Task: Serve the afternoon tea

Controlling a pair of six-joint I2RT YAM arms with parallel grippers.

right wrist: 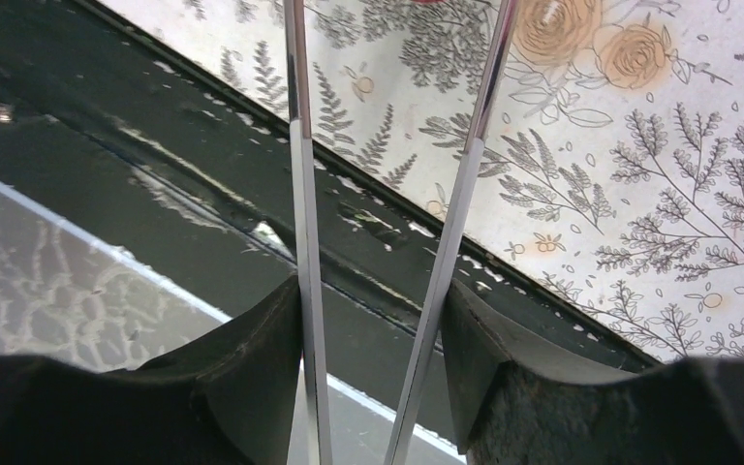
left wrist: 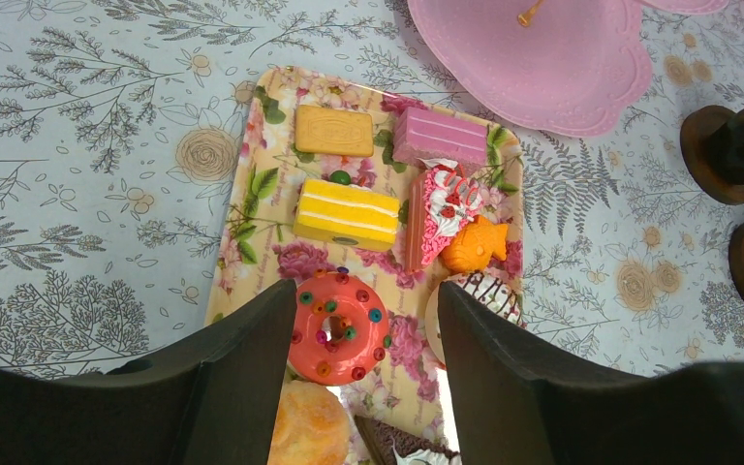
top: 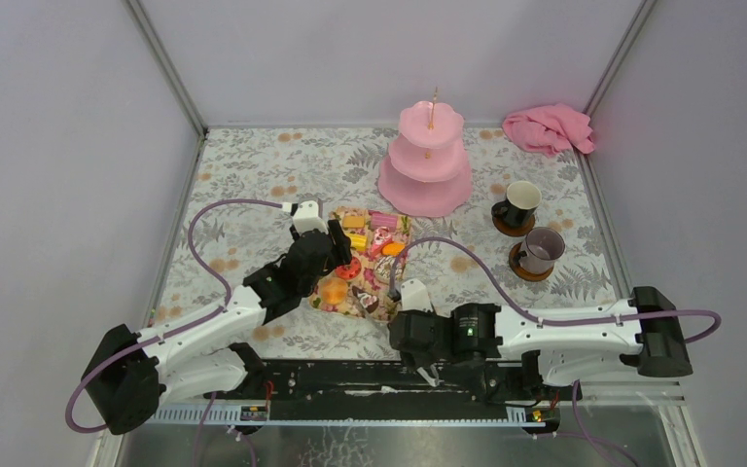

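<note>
A floral tray (left wrist: 252, 155) holds several pastries, among them a red donut (left wrist: 341, 354), yellow cake slice (left wrist: 347, 218) and cream-topped wedge (left wrist: 443, 208). Above it stands a pink three-tier stand (top: 424, 199). My left gripper hangs open over the tray, nothing between its fingers. My right gripper, low at the front edge, is shut on metal tongs (right wrist: 306, 223), whose two long arms extend forward, their tips out of frame in the right wrist view.
Two mugs on wooden coasters, a black one (top: 516, 204) and a grey one (top: 541, 251), stand at right. A pink cloth (top: 550, 129) lies back right. The cloth's left side (top: 224, 175) is clear.
</note>
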